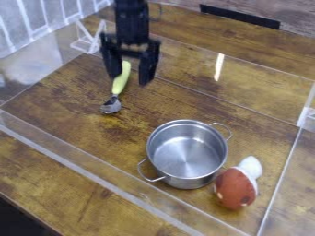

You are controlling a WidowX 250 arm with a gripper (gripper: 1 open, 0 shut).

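My black gripper (pixel 129 63) hangs at the upper middle of the camera view, motion-blurred, its fingers apart with nothing visible between them. It is over or just beside a spoon (pixel 110 105) with a pale yellow-green handle and a metal bowl, lying on the wooden table. A steel pot (pixel 186 157) with two wire handles stands at the lower middle. A red-brown and white object (pixel 235 189), perhaps a toy mushroom, lies to the right of the pot.
Clear low walls border the wooden work area (pixel 74 147). The table is clear to the left of the pot and at the upper right.
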